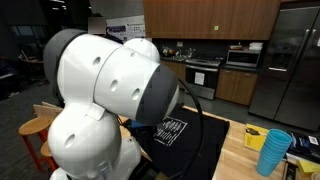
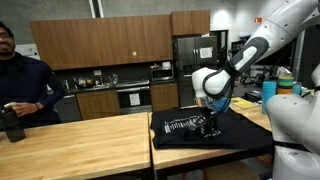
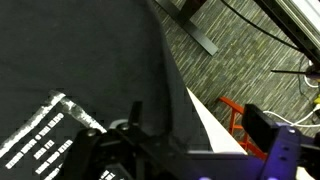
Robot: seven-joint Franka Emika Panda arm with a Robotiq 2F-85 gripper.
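Observation:
In the wrist view my gripper stands open, its two dark fingers apart at the bottom. Below it, a black cloth (image 3: 90, 50) with white printed stripes (image 3: 45, 135) covers the table and reaches over its edge. A small bare strip of pale tabletop (image 3: 213, 128) shows between the fingers, beside the cloth's border. Exterior view 2 has the gripper (image 2: 209, 130) low over the cloth (image 2: 172, 125), near the table's front edge; contact cannot be told. The white arm hides much of exterior view 1, where the cloth (image 1: 200, 140) lies spread out.
Stacked blue cups (image 1: 273, 152) stand at the table's right, near a yellow item (image 1: 256, 137). Orange stools (image 1: 38, 126) are on the floor at left. A person (image 2: 35, 75) stands behind the bare wooden table part (image 2: 80, 145). Grey floor (image 3: 225, 65) shows past the edge.

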